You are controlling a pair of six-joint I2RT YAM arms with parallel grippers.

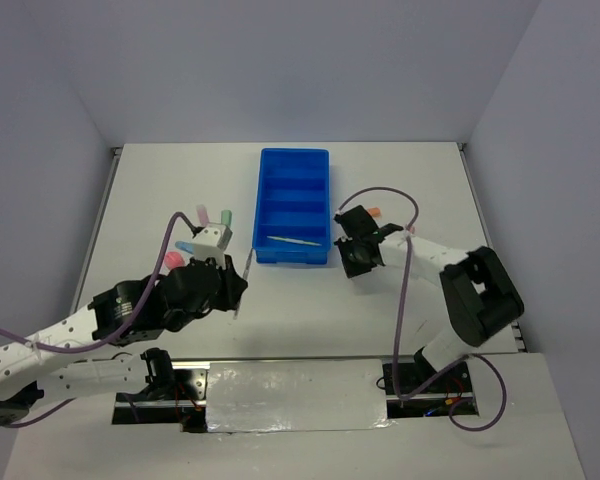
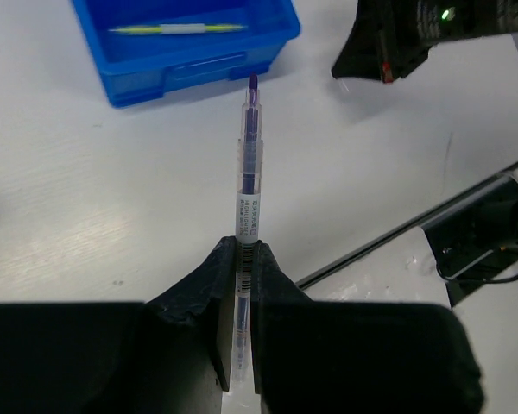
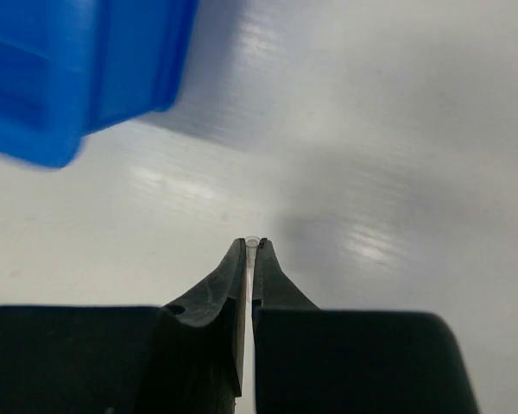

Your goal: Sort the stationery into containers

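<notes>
A clear-barrelled highlighter [image 2: 249, 172] with a purple tip, its cap off, is gripped upright in the left wrist view by my left gripper, shut around its labelled barrel. My right gripper is shut on a small transparent cap [image 3: 252, 242]; only its end shows between the fingertips. In the top view the right gripper hovers just right of the blue container [image 1: 293, 160]. One yellow-green pen [image 1: 293, 240] with a white label lies in the container's front compartment.
Left of the container lie a pink piece [image 1: 202, 215], a green piece [image 1: 226, 217], a blue piece [image 1: 185, 246] and a round pink item [image 1: 174, 260]. An orange piece [image 1: 373, 212] sits behind the right gripper. Open table lies in front of the container.
</notes>
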